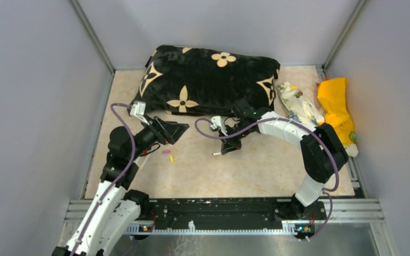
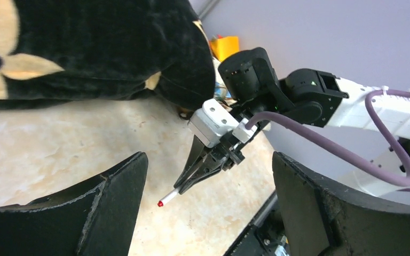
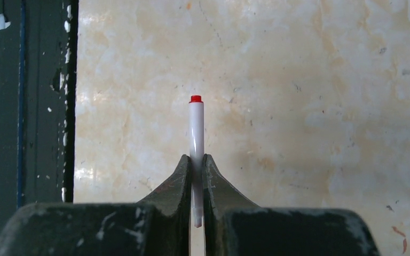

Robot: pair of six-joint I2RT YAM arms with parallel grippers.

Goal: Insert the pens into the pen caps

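Observation:
A white pen (image 3: pixel 196 128) with a red end lies lengthwise between the fingertips of my right gripper, which is shut on it. In the left wrist view the same pen (image 2: pixel 169 197) sticks out from those fingers, red end outward. My left gripper (image 1: pixel 178 133) is open and empty, raised over the left part of the table. Below it lie a small pink piece (image 1: pixel 166 152) and a small yellow piece (image 1: pixel 172 158), seemingly caps. A red piece (image 1: pixel 144 153) and pale pens (image 1: pixel 143 161) lie farther left, partly hidden by the left arm.
A black cushion (image 1: pixel 208 80) with beige flowers fills the back of the table. A patterned cloth bag (image 1: pixel 299 104) and a yellow cloth (image 1: pixel 335 109) lie at the back right. Bare tabletop (image 1: pixel 192 178) stretches along the front middle.

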